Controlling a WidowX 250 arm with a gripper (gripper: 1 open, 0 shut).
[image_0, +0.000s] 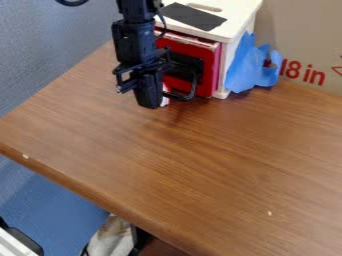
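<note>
My black gripper (148, 94) hangs low over the wooden table (187, 180), in front of a white box (221, 20) with a red front (207, 76) that has a dark handle or frame on it. The fingertips are beside the lower left of the red front. A small white item shows behind the fingers, too small to identify. I cannot see whether the fingers are open or shut, or whether they touch anything.
A blue crumpled cloth or bag (250, 66) lies against the box's right side, before a cardboard panel (302, 40). The near and right tabletop is clear. The table's left edge borders a blue floor.
</note>
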